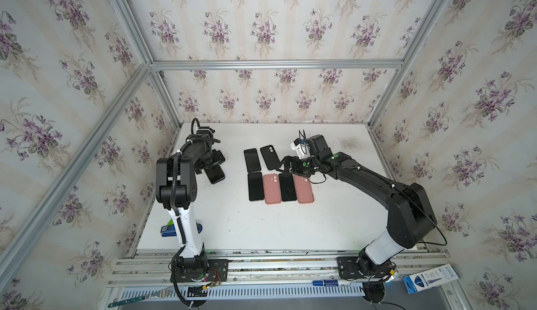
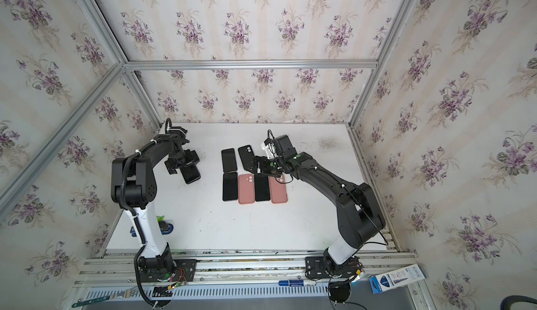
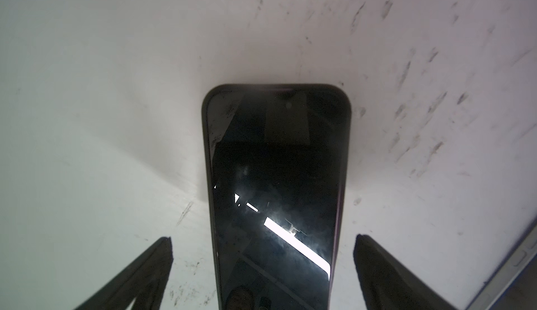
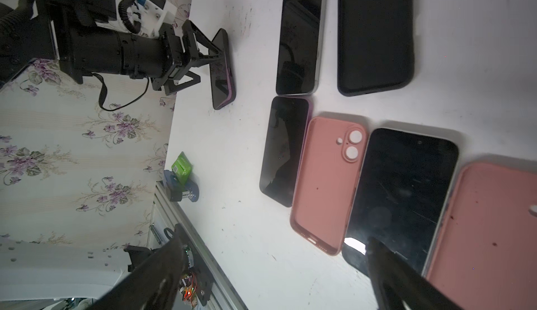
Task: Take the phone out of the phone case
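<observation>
A dark phone with a purplish edge lies flat on the left of the table, with my open left gripper over it, one finger to each side. My right gripper is open above the middle row: black phones, pink cases. Behind them lie another phone and a black case. Whether the phone under my left gripper is in a case is hard to tell.
A blue tool with a green item sits at the front left of the table. The front middle and back right are clear.
</observation>
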